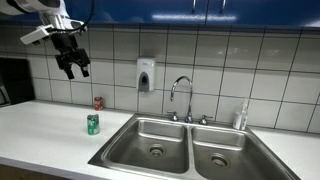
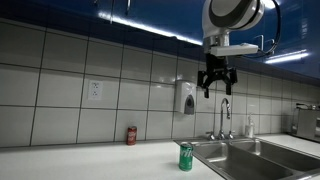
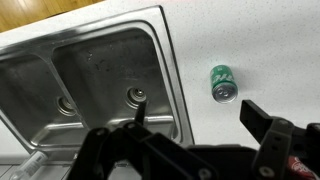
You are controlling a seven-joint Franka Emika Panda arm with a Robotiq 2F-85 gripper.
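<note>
A green can (image 1: 93,124) stands upright on the white counter, left of the sink; the wrist view shows the same green can (image 3: 223,84) from above. Behind it, near the tiled wall, is a red can (image 1: 98,103), also upright in exterior view 2. My gripper (image 1: 77,74) hangs high above the counter, well clear of both cans, pointing down. In the wrist view its fingers (image 3: 262,118) stand wide apart at the lower edge, open, with only counter and sink rim between them.
A double steel sink (image 1: 155,150) with a tall faucet (image 1: 181,95) fills the right side. A soap dispenser (image 1: 146,75) is mounted on the wall, and a bottle (image 1: 241,116) stands behind the sink. Blue cabinets (image 1: 200,12) run overhead. The counter (image 1: 45,130) around the cans is mostly bare.
</note>
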